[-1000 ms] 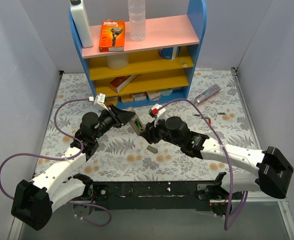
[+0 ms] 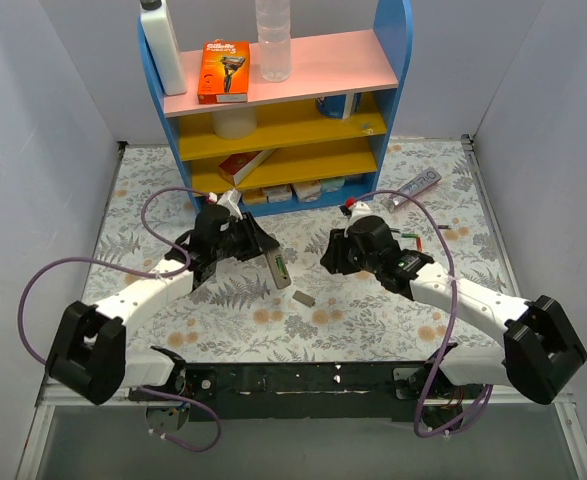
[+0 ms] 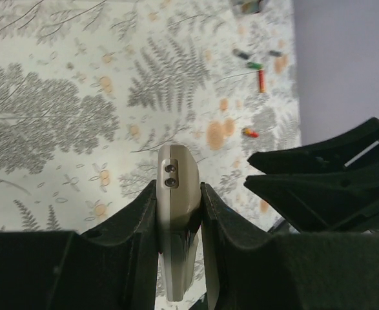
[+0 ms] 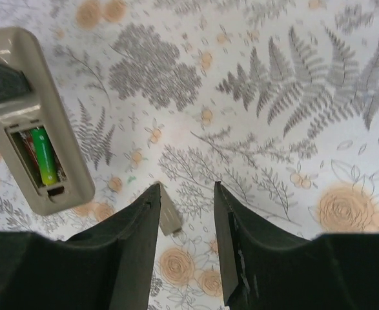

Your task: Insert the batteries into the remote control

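Note:
My left gripper is shut on the grey remote control (image 2: 278,269), which is held above the table. In the right wrist view the remote (image 4: 65,145) has its battery compartment exposed; a green battery (image 4: 44,156) lies in it, with a darker reddish area beside it that is hard to make out. Below the remote, the small grey battery cover (image 4: 170,215) rests on the patterned cloth. My right gripper is open and empty, to the right of the remote and apart from it.
Toward the right of the cloth lie small loose pieces, among them a green one (image 3: 254,65) and a red one (image 3: 250,133). A long box (image 2: 414,187) sits near the shelf (image 2: 323,160). Free cloth surrounds the cover.
My right gripper has drawn back to the right from the remote, where it was close to the compartment. The left arm has shifted, lowering the remote slightly toward the front.

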